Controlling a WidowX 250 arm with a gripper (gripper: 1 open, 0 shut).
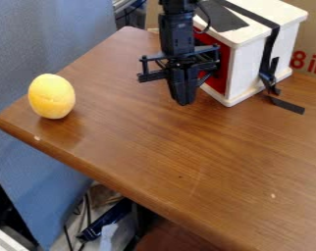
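Observation:
The black robot gripper point(184, 90) hangs from the top of the view with its fingers pointing down, just in front of the white box point(248, 61) and its red side point(217, 79). Whether the fingers are open or shut is hard to make out. A pale yellow, egg-shaped object point(52, 96) stands near the left edge of the wooden table point(161, 172), well to the left of the gripper.
Black straps run over the white box and onto the table at its right. A cardboard box point(305, 54) stands behind. The front and middle of the table are clear. The table's left edge drops to a blue-grey panel and clutter below.

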